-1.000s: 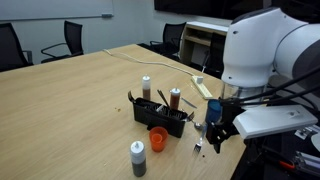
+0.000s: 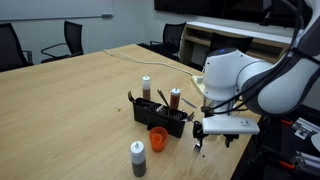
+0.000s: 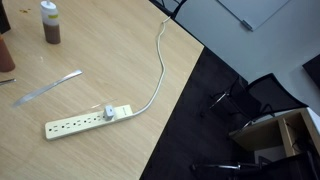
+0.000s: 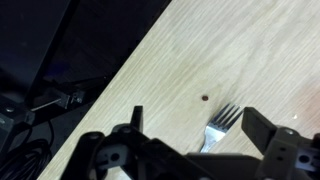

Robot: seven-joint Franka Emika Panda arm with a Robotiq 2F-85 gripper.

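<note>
A metal fork (image 4: 222,125) lies on the light wood table in the wrist view, its tines pointing up and to the right. The open gripper is above it, and the fork is between its fingers in the picture but apart from them. The lower part of the fork is cut off by the gripper. In exterior view 1 the fork (image 2: 197,147) shows beside the left finger of the gripper (image 2: 225,133), which hovers over the table's near right edge.
Left of the arm stand a black bin (image 2: 160,113) with utensils, an orange cup (image 2: 158,139) and a white-topped bottle (image 2: 138,158). A power strip (image 3: 90,122) lies near a table edge. Far left of the table is clear.
The arm has moved left and away from the camera in exterior view 1, bringing the gripper nearer the fork. A blue cup seen about a second ago is now hidden behind the arm.
</note>
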